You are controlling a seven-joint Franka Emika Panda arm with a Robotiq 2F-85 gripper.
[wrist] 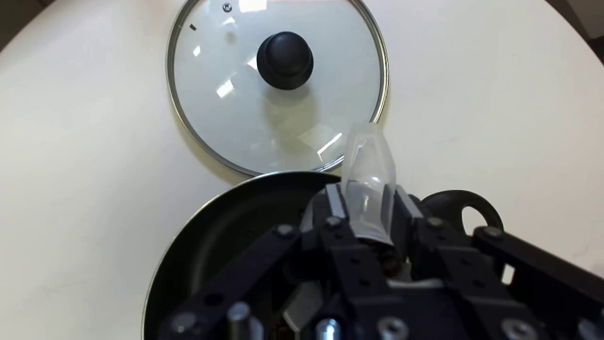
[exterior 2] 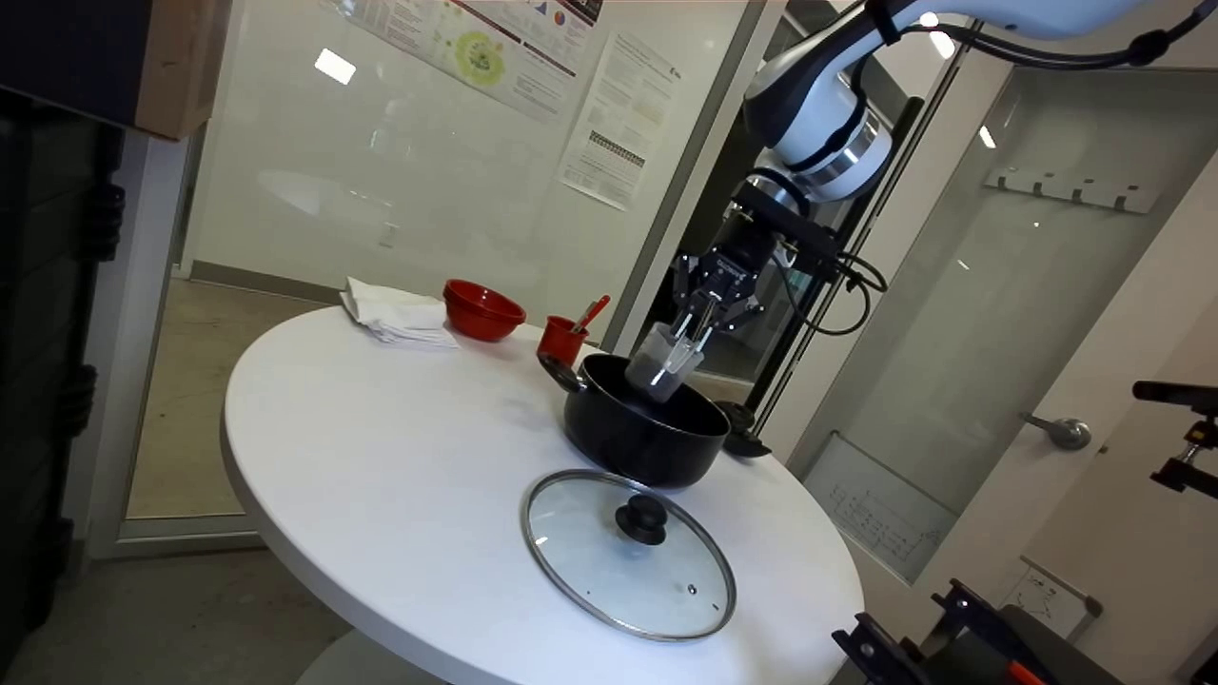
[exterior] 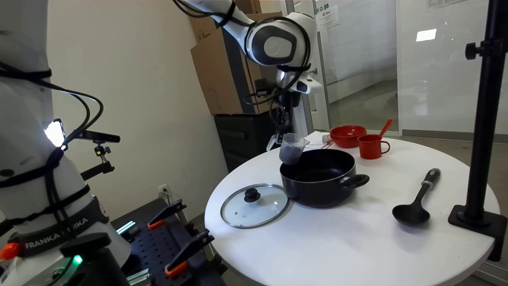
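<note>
My gripper is shut on a clear plastic measuring cup (exterior: 291,149), with the fingers on either side of its handle (wrist: 368,156) in the wrist view. The cup hangs over the rim of the black pot (exterior: 316,190), slightly tilted. In exterior view 2 the cup (exterior 2: 662,363) sits above the pot's opening, its lower part overlapping the far inner wall. The pot's inside looks dark; I cannot tell whether anything lies in it. Beside the pot, flat on the table, rests the glass lid (exterior: 266,207) with its black knob.
A black ladle (exterior: 413,213) lies to the right in exterior view 1. Behind the pot stand a red mug (exterior: 370,147), red bowls (exterior: 347,136) and a white cloth (exterior 2: 394,314). The front of the white table (exterior: 343,248) is clear. A black post (exterior: 478,143) rises at its right edge.
</note>
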